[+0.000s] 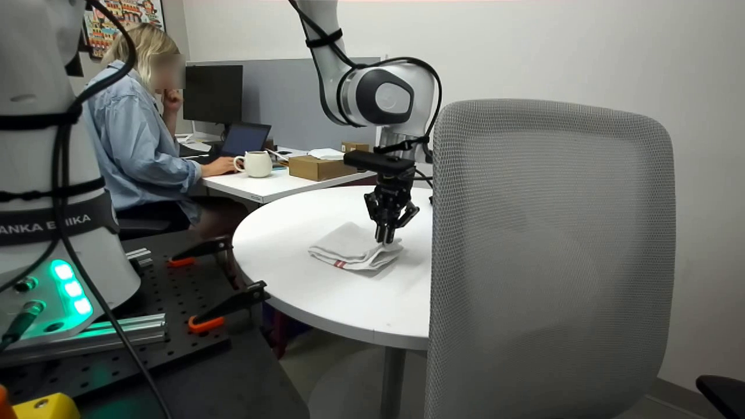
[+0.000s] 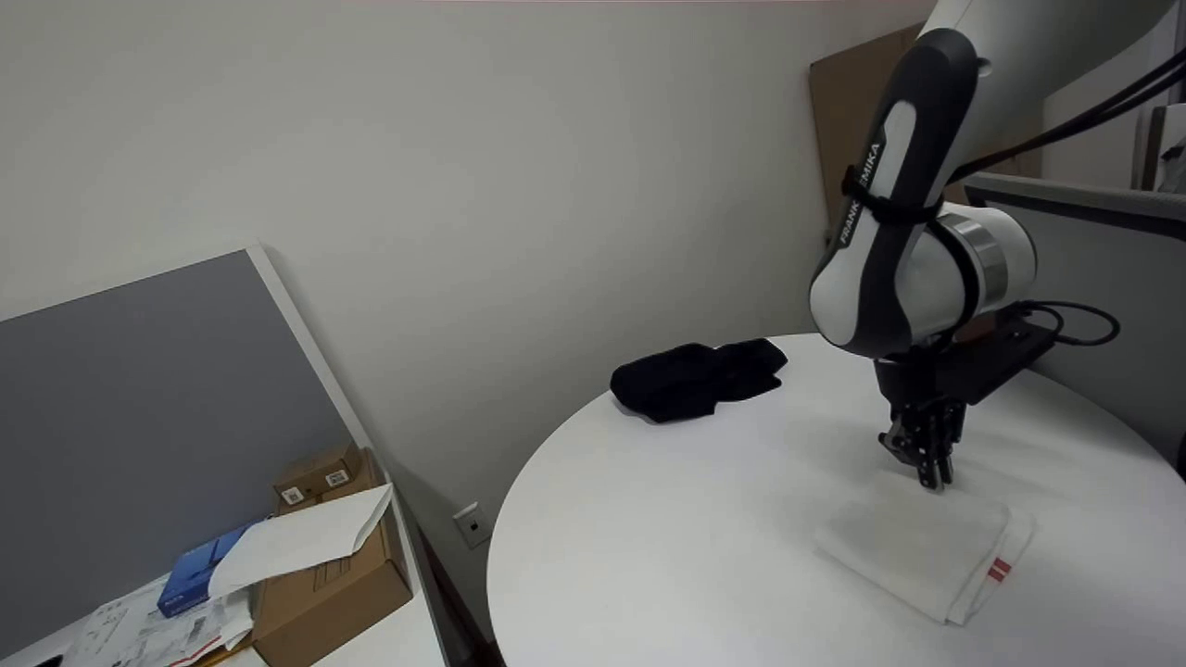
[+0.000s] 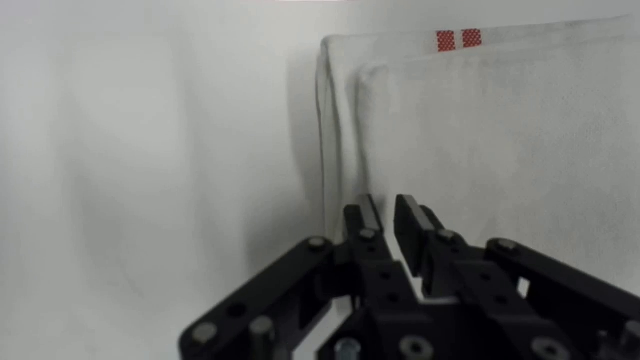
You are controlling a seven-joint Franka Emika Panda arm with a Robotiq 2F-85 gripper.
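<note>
A white cloth [image 1: 354, 245] with red marks lies folded on the round white table [image 1: 293, 279]. My gripper [image 1: 385, 238] points down at the cloth's far-right part in the first exterior view. In the wrist view, the fingertips of the gripper stand a narrow gap apart, over the folded left border of the cloth [image 3: 498, 138]. Pale cloth shows in that gap; nothing looks pinched. Whether the tips touch the fabric I cannot tell. The second exterior view has the gripper [image 2: 935, 480] at the rear edge of the cloth [image 2: 912, 545].
A black cloth-like bundle [image 2: 695, 380] rests at the table's edge near the wall. A grey mesh chair [image 1: 552, 258] blocks part of the table in the first exterior view. Much of the tabletop around the white cloth is bare. A person [image 1: 143, 125] sits at a desk behind.
</note>
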